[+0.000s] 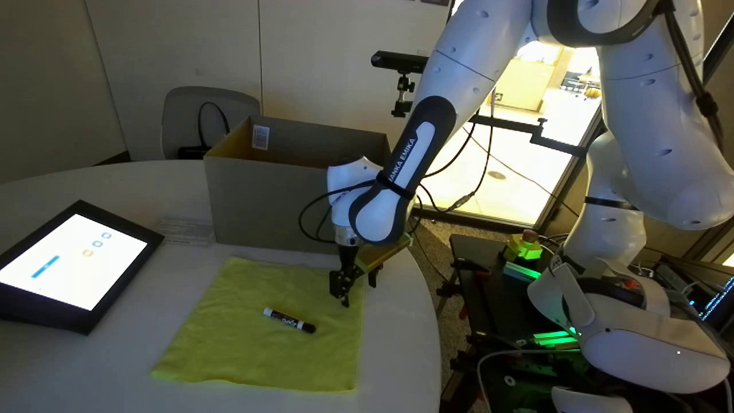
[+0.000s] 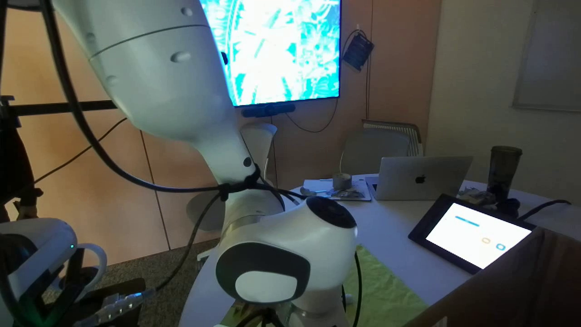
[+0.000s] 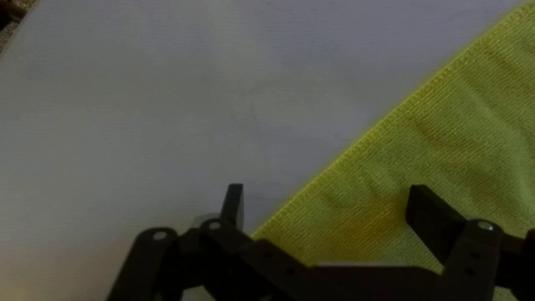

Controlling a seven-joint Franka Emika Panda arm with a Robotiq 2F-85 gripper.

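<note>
A yellow-green cloth lies spread on the white table, with a black marker with a white end on top of it. My gripper stands low over the cloth's right edge, to the right of the marker, its fingers pointing down. In the wrist view the gripper is open, its fingers wide apart with nothing held. The left finger is over bare table and the right finger over the cloth, whose hem runs between them. Whether the fingertips touch the surface is unclear. No marker shows in the wrist view.
Close behind the gripper stands a large open cardboard box. A tablet sits at the table's left; a laptop and a dark tumbler show in the second exterior view. Bare table lies right of the cloth.
</note>
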